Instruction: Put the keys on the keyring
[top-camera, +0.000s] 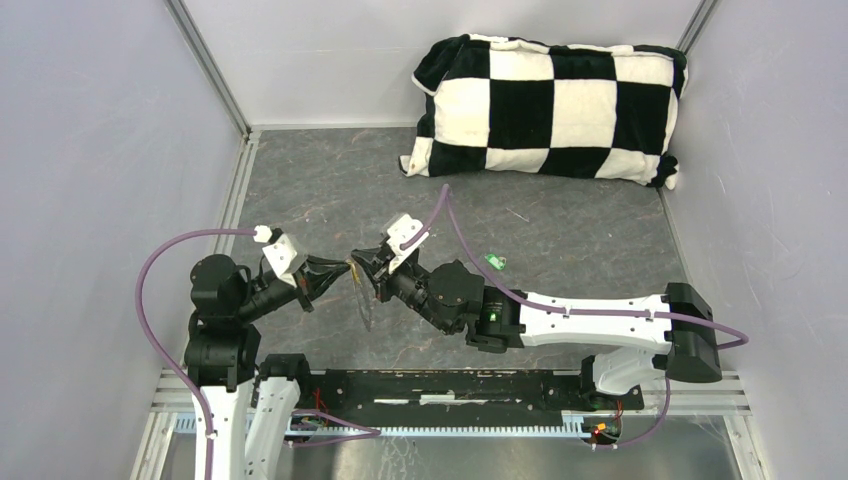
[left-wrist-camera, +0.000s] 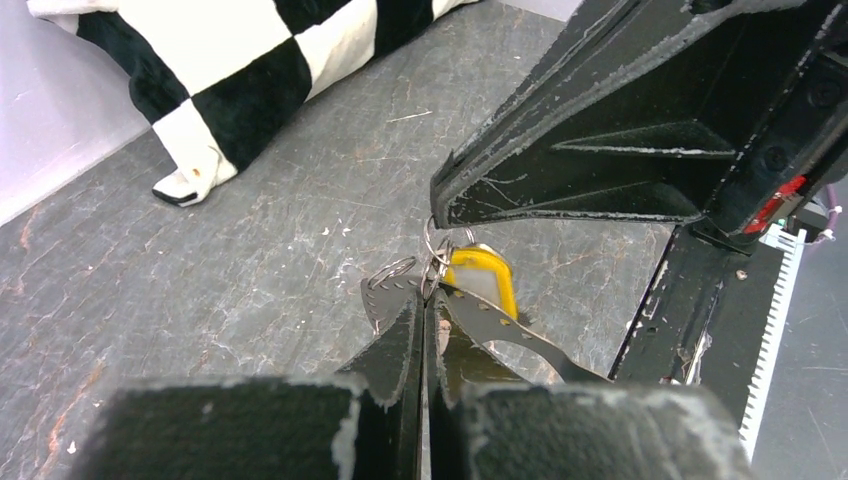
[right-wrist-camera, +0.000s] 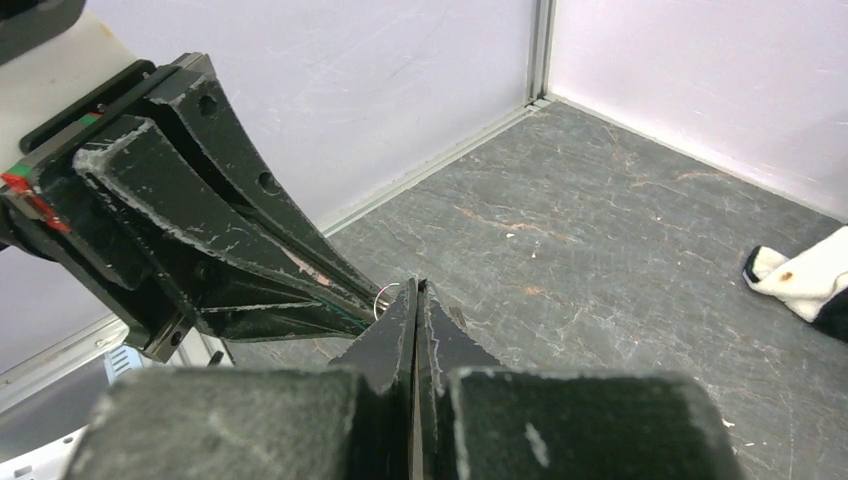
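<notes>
At its fingertips my left gripper is shut on a thin wire keyring (left-wrist-camera: 432, 268). A yellow-framed tag (left-wrist-camera: 485, 275) and a dark grey strip with small holes (left-wrist-camera: 530, 342) hang just behind those tips; how they link to the ring is unclear. My right gripper is shut, its tips touching or almost touching the ring's upper part. Whether any wire lies between the right fingers is hidden. In the top view both grippers meet tip to tip above the floor, left of centre. A small green item (top-camera: 496, 261), too small to identify, lies on the floor.
A checkered black-and-white cushion (top-camera: 555, 110) leans at the back wall. Grey floor (top-camera: 310, 180) is clear between it and the arms. A dark rail (top-camera: 450, 398) runs along the front edge, and pale walls stand at both sides.
</notes>
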